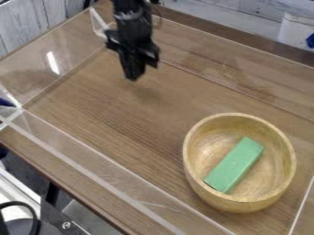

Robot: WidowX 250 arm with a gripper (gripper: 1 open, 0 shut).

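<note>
My gripper (pixel 132 60), a dark shape blurred by motion, is at the upper left of the wooden table, near its back. Its fingers are too blurred to show whether they are open or shut, or whether anything is between them. A round tan bowl (pixel 197 162) at the lower right holds a green block (pixel 234 166).
The middle of the wooden table (pixel 123 138) is clear. Dark cables lie at the lower left edge. Along the left side, a small blue item is partly in view.
</note>
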